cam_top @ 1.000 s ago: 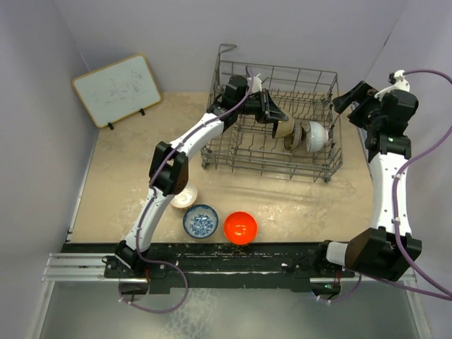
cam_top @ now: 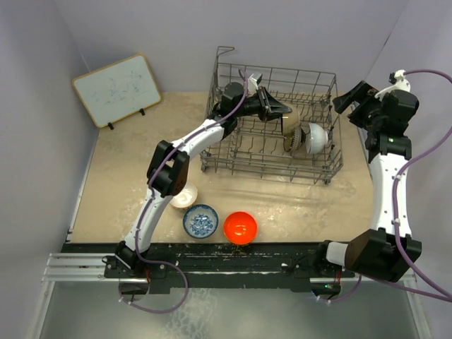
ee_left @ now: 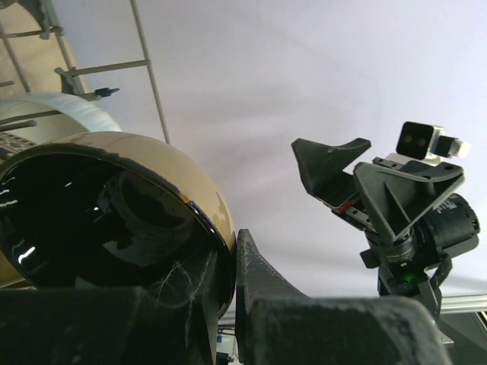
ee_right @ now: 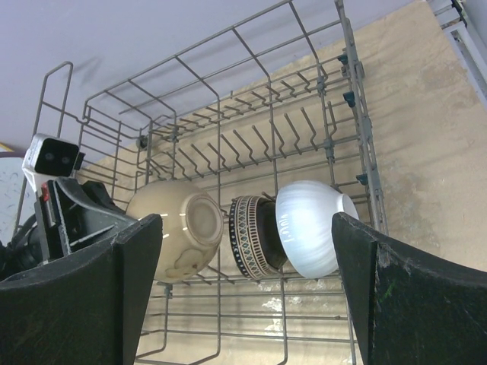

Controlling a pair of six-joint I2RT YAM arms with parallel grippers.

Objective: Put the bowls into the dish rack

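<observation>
A beige bowl with a dark inside (ee_right: pixel 171 220) stands on its side in the dish rack (cam_top: pixel 247 164). My left gripper (cam_top: pixel 272 109) is at that bowl; in the left wrist view its fingers meet at the bowl's rim (ee_left: pixel 152 152), and whether they grip it is hard to tell. Right of it in the rack sit a patterned bowl (ee_right: pixel 247 236) and a white bowl (ee_right: pixel 304 224), both on their sides. My right gripper (cam_top: pixel 353 102) stands open and empty beside the rack's right end. A cream bowl (cam_top: pixel 185 198), a blue patterned bowl (cam_top: pixel 200 220) and an orange bowl (cam_top: pixel 240 227) rest on the counter.
The rack's back rows are empty in the right wrist view. A small whiteboard (cam_top: pixel 109 85) stands at the back left. The counter right of the orange bowl and at the left is clear.
My left gripper and the beige bowl have shifted slightly to the right. The right arm and the bowls on the counter have not moved.
</observation>
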